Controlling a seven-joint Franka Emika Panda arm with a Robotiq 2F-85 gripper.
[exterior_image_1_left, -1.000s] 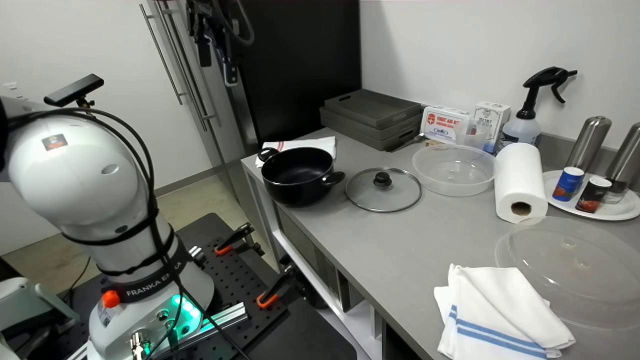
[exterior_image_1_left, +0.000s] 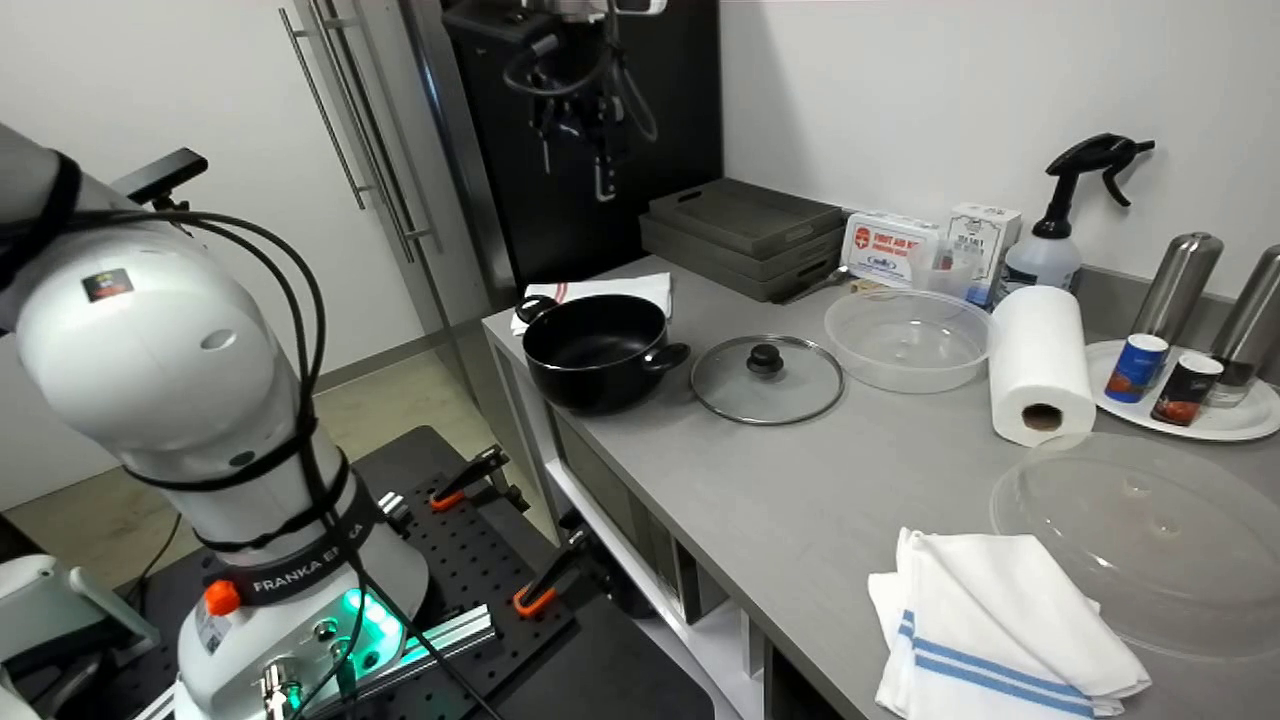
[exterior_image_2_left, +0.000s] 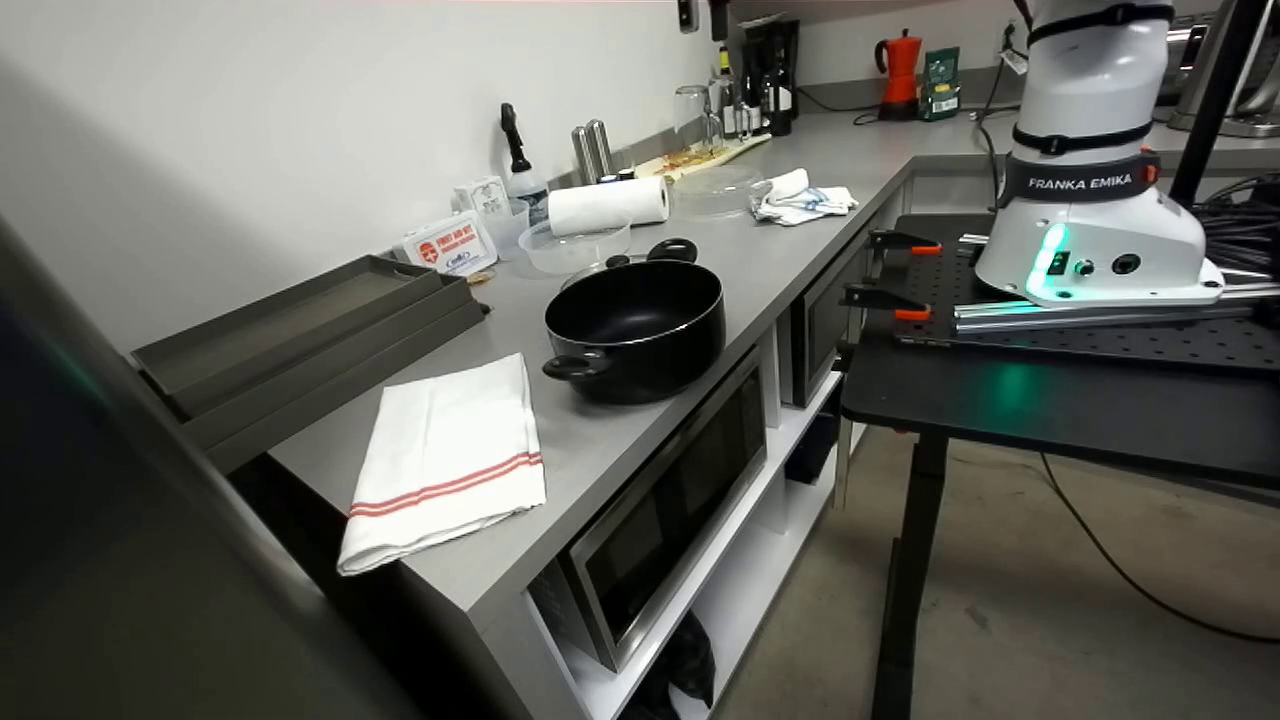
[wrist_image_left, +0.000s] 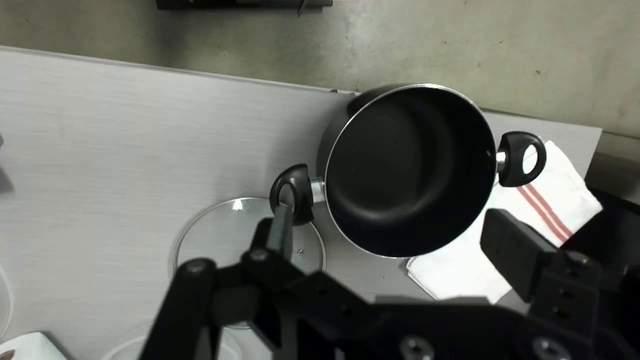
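Note:
An empty black pot (exterior_image_1_left: 596, 348) with two side handles stands near the counter's front edge, its lid off. Beside it on the counter lies the glass lid (exterior_image_1_left: 768, 380) with a black knob. High above the counter, my gripper (exterior_image_1_left: 576, 180) hangs open. In the wrist view, its fingers (wrist_image_left: 511, 252) are spread wide apart, with the pot (wrist_image_left: 414, 174) below and between them and no object held. The left finger covers part of the lid (wrist_image_left: 225, 231) and its knob is hidden.
A white towel with red stripes (exterior_image_2_left: 450, 462) lies at the counter's end, near the pot. Grey trays (exterior_image_1_left: 744, 234) are stacked at the back. A clear bowl (exterior_image_1_left: 908, 340) and paper towel roll (exterior_image_1_left: 1039, 366) stand beyond the lid. Bare counter (exterior_image_1_left: 792, 504) lies in front of them.
My gripper has moved right in exterior view 1, from beside the cabinet handles to in front of the black fridge. Pot and lid have stayed put.

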